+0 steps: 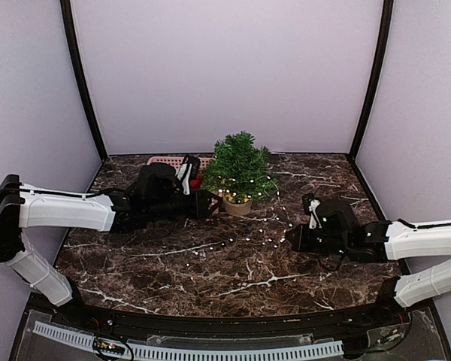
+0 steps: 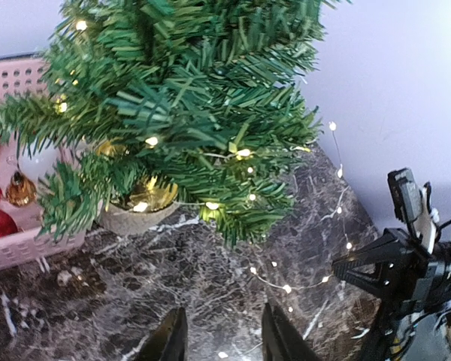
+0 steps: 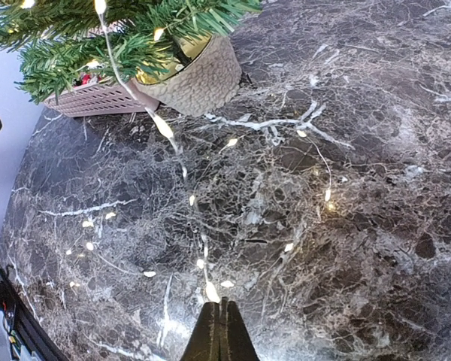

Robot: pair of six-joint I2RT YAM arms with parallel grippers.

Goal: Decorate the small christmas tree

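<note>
The small green tree (image 1: 239, 162) stands in a pot (image 3: 199, 79) at the back middle, with lit fairy lights (image 2: 243, 153) in its branches and trailing over the marble table. My left gripper hangs in front of the tree, part open, with nothing seen between its fingers. My right gripper is shut at the right of the table; the wire of the light string (image 3: 164, 126) runs from the tree down to its fingertips, apparently pinched there.
A pink basket (image 2: 37, 247) with red and gold baubles stands left of and behind the tree. The front of the table (image 1: 233, 293) is clear apart from strands of lights.
</note>
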